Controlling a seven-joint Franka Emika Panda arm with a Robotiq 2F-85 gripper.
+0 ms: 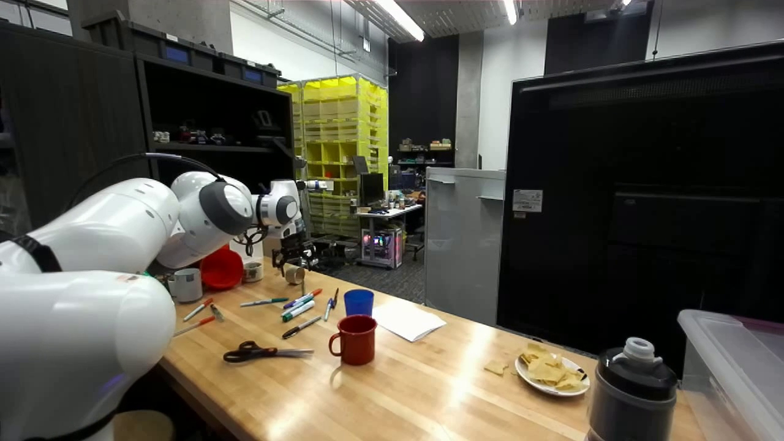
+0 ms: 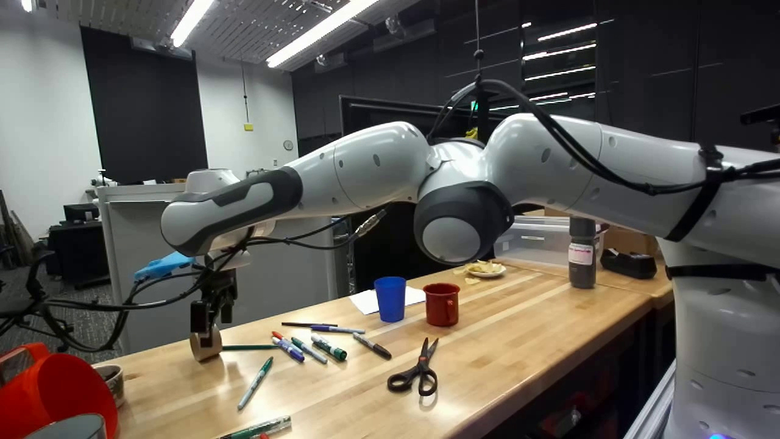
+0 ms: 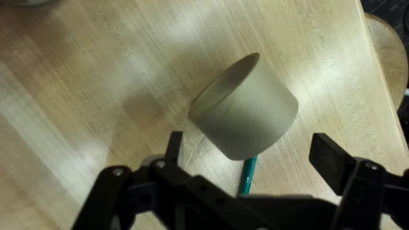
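In the wrist view a tan, hollow cylinder like a small cup [image 3: 253,111] lies tilted on its side on the wooden table. Its opening faces the upper left of that view. My gripper is open over it, one finger to the lower left and the other to the lower right, with a gap between each finger and the cylinder. A teal pen [image 3: 248,174] pokes out from beneath or behind the cylinder. From the second exterior view, the gripper [image 2: 212,322] points down at the table's far edge, partly covering the cylinder [image 2: 206,348].
Several pens and markers [image 2: 311,350] are spread near the cylinder. A red pitcher [image 2: 66,395] stands close by. Farther along are a blue cup [image 2: 390,299], a red mug [image 2: 442,304], scissors [image 2: 418,374] and a plate of chips [image 1: 555,371]. The table's edge [image 3: 383,76] is near.
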